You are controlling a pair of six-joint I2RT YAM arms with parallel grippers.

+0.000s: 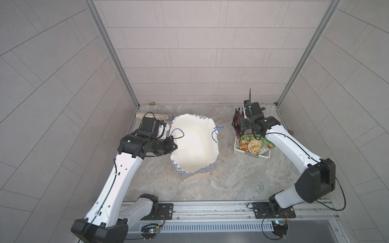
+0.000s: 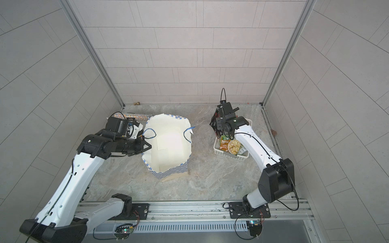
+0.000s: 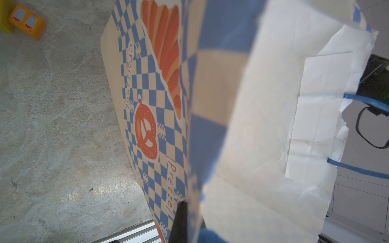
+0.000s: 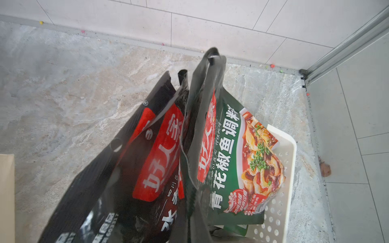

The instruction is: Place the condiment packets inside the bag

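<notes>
The paper bag [image 1: 196, 141] stands with its mouth wide and its pale inside bare in the top views; its checked outside [image 3: 150, 93] fills much of the left wrist view. My left gripper [image 1: 174, 146] is shut on its left rim, a dark finger [image 3: 178, 226] showing outside the wall. Several black packets [image 4: 158, 154] with red labels and a green packet [image 4: 239, 162] stand upright in the white basket [image 1: 248, 155]. At these packets is my right gripper [image 1: 243, 123], shut; whether a packet edge lies between its fingers is hidden.
Orange-green pouches [image 1: 245, 142] and a round-pictured pack [image 1: 254, 146] lie at the basket's front. Behind the left arm is a clear tube [image 1: 152, 116]. Bare counter [image 1: 231, 178] lies in front, with a narrow clear strip between bag and basket.
</notes>
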